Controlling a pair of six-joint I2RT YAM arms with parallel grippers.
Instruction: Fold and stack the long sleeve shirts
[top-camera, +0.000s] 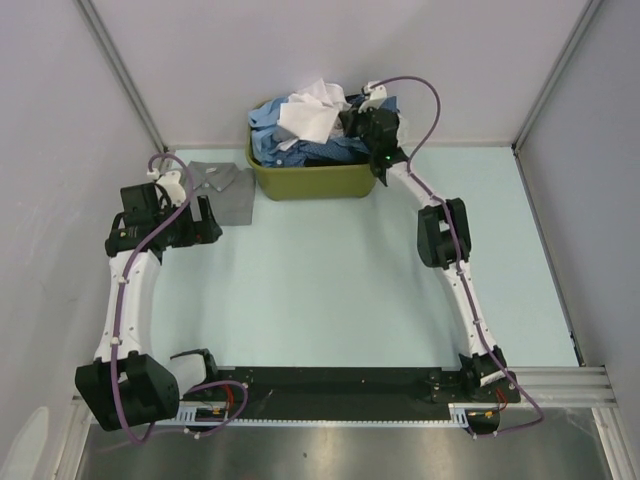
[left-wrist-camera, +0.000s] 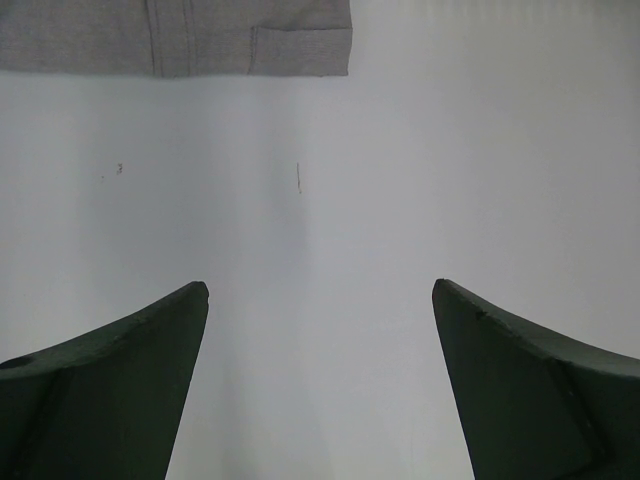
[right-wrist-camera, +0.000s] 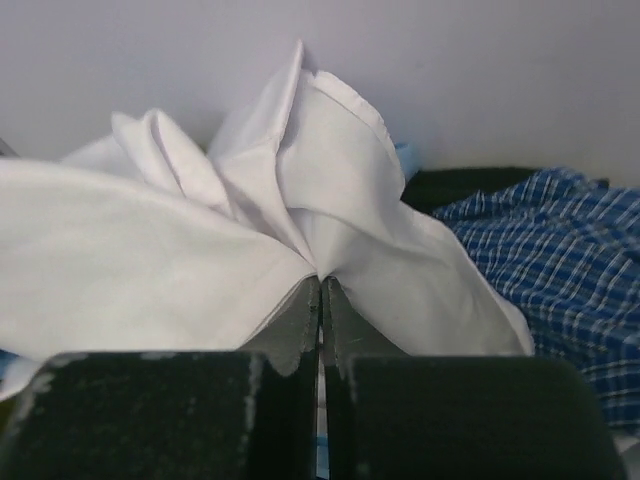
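Observation:
White shirt cloth (top-camera: 310, 118) lies on top of the pile in the basket (top-camera: 315, 184). My right gripper is shut on a pinch of this white shirt (right-wrist-camera: 355, 190), and folds converge at its fingertips. A folded grey shirt (top-camera: 236, 203) rests flat on the table at the back left; its edge (left-wrist-camera: 300, 50) shows at the top of the left wrist view. In front of that grey shirt, my left gripper (top-camera: 208, 222) stands open, only bare table between its fingers.
Blue and denim garments (top-camera: 268, 140) fill the basket beneath the white cloth, with a dark blue checked one (right-wrist-camera: 560, 250) at the right. The table's middle and right (top-camera: 330, 290) are clear. Walls close in the back and sides.

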